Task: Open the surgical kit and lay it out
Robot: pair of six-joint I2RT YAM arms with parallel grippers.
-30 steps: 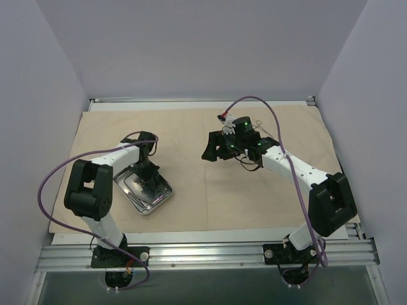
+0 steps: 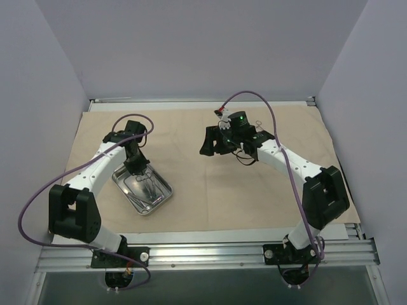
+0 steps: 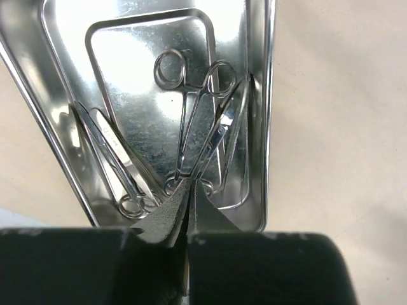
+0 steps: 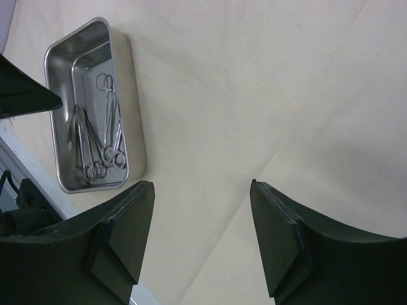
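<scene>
In the left wrist view the metal tray holds several steel instruments. Ring-handled scissors or clamps lie with their rings near my fingertips, all but one, whose rings point away, and tweezers-like pieces rest at the left. My left gripper is shut above the tray; no instrument shows clearly between its fingers. From the right wrist view, its dark tip hangs over the tray, with nothing seen dangling from it. My right gripper stands open over the bare cloth, nothing between its fingers.
The beige cloth is clear in the middle and at the front. Beyond the right arm, a ringed instrument lies on the cloth, partly hidden. Grey walls close off the sides.
The left gripper has shifted leftward over the tray, and its arm has swung left, uncovering more instruments. My right gripper has moved slightly left and towards the back.
</scene>
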